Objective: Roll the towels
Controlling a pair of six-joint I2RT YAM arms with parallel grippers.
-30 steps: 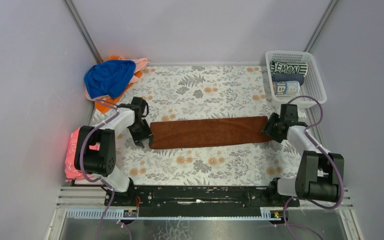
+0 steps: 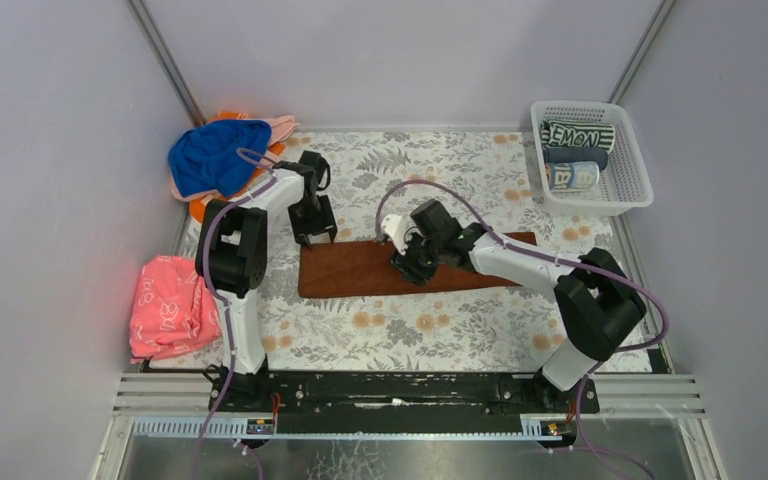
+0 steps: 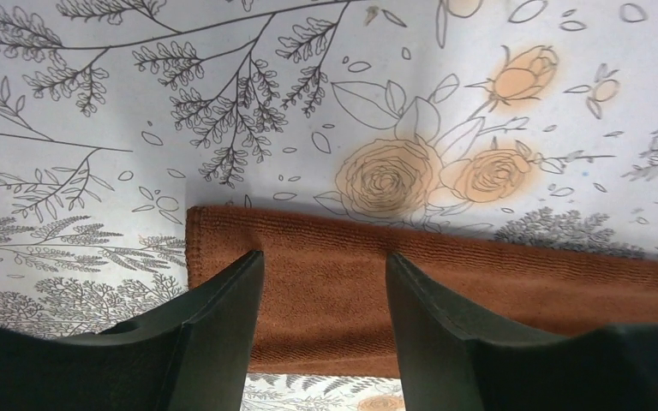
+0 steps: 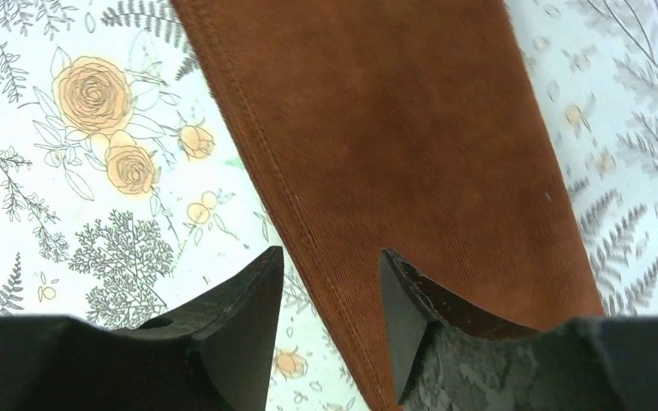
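Note:
A brown towel (image 2: 360, 268) lies flat in a long strip across the middle of the table. Above its far left corner hangs my left gripper (image 2: 320, 240), its fingers (image 3: 233, 308) apart. In the left wrist view the towel's corner and hemmed edge (image 3: 326, 229) show beyond the fingertips, with nothing gripped. My right gripper (image 2: 405, 268) is over the towel's middle, also with parted fingers (image 4: 253, 308). Its view has the towel (image 4: 403, 145) running diagonally, one long edge passing between the fingertips. My right arm hides part of the towel from above.
A white basket (image 2: 640, 190) at the back right holds several rolled towels (image 2: 575, 157). Blue (image 2: 218, 155) and orange cloths are heaped at the back left; a coral towel (image 2: 172, 308) lies front left. The patterned table is clear at the centre back and front.
My right gripper has travelled left from the towel's right end to its middle. The left gripper went back and to the right, to the far left corner. The towel lies as before.

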